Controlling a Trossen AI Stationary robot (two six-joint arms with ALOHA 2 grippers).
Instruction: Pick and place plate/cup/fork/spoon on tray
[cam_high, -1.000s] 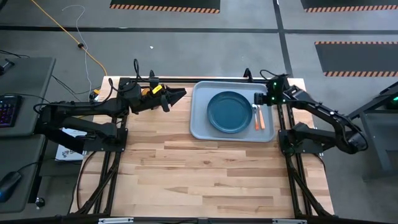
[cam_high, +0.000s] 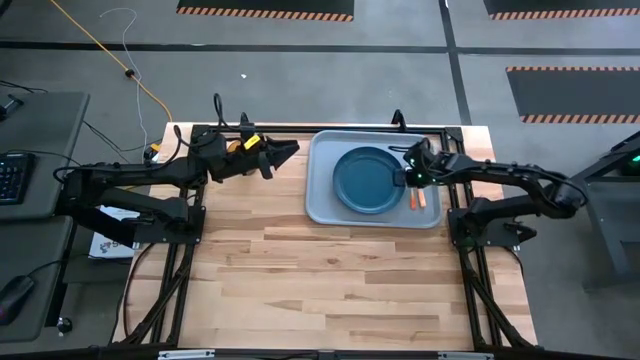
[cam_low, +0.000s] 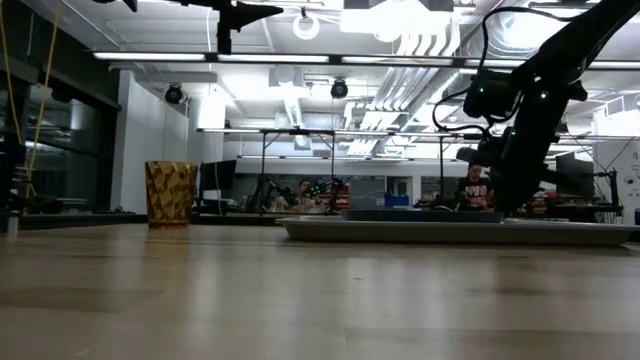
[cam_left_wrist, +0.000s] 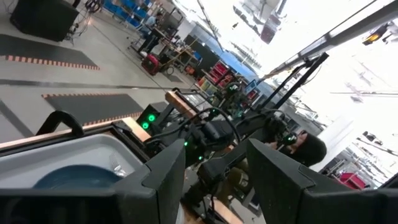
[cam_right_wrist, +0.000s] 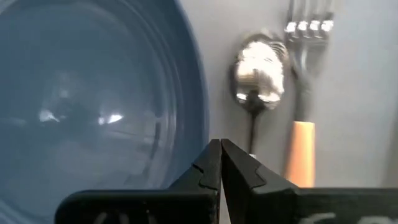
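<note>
On the grey tray (cam_high: 325, 200) lies a blue plate (cam_high: 366, 182). To its right are a spoon (cam_right_wrist: 259, 71) and a fork (cam_right_wrist: 303, 140) with orange handles, side by side, bowl and tines toward the tray's far side. My right gripper (cam_high: 404, 178) is over the plate's right edge. In the right wrist view its fingers (cam_right_wrist: 199, 177) are closed together with nothing between them, and they cover part of the spoon's handle. My left gripper (cam_high: 297, 147) hangs left of the tray; in the left wrist view its fingers (cam_left_wrist: 163, 180) stand apart, empty.
A brown patterned cup-like container (cam_low: 171, 193) stands in the low view, left of the tray. The wooden tabletop (cam_high: 320, 290) in front of the tray is clear. Black frame rails (cam_high: 465, 200) run along both sides of the table.
My right gripper has shifted left toward the plate. The left arm has stayed still.
</note>
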